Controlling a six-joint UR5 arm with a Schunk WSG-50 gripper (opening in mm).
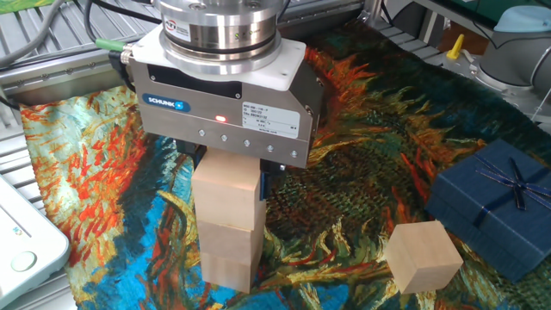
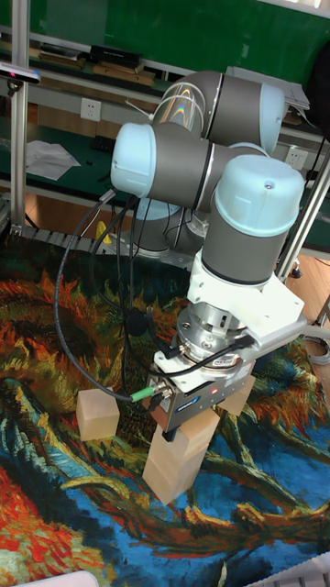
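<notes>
Three pale wooden blocks stand in an upright stack on the patterned cloth: a top block [image 1: 229,191], a middle block [image 1: 225,234] and a bottom block [image 1: 225,272]. My gripper [image 1: 231,169] is directly over the stack, pointing down, with its dark fingers [image 1: 266,182] at two sides of the top block. Whether they press on it cannot be made out. The top block rests on the one below, with no gap showing. A separate wooden cube [image 1: 424,258] lies to the right.
Another pale wooden piece [image 2: 236,395] shows beside the gripper in exterior view 3, partly hidden. A dark blue ribboned box [image 1: 495,207] is at the right. A white device [image 1: 26,237] stands at the left edge. Cloth is bare between stack and loose cube.
</notes>
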